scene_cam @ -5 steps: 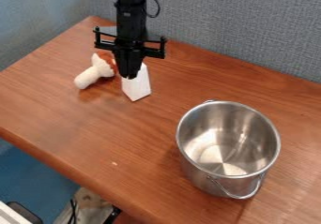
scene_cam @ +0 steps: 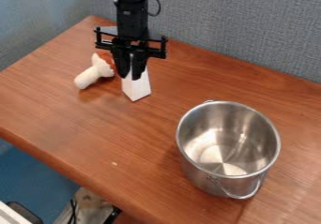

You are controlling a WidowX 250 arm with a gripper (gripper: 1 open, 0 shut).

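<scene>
The black gripper (scene_cam: 130, 67) hangs at the upper middle of the camera view, its fingers pointing down at the top of a white salt shaker on the wooden table (scene_cam: 113, 134). The fingertips overlap the salt shaker's upper part; whether they touch it or how wide they stand is hard to tell. Just left of the salt shaker lies a white object (scene_cam: 89, 76) with a reddish-orange part, partly hidden behind the gripper.
A large steel pot (scene_cam: 228, 171) with handles stands at the right front of the table. The middle and left front of the table are clear. A grey padded wall is behind, and the table's front-left edge drops to a blue floor.
The gripper has shifted very slightly, its fingers now over the salt shaker's top. The salt shaker, the white object and the pot have stayed in place.
</scene>
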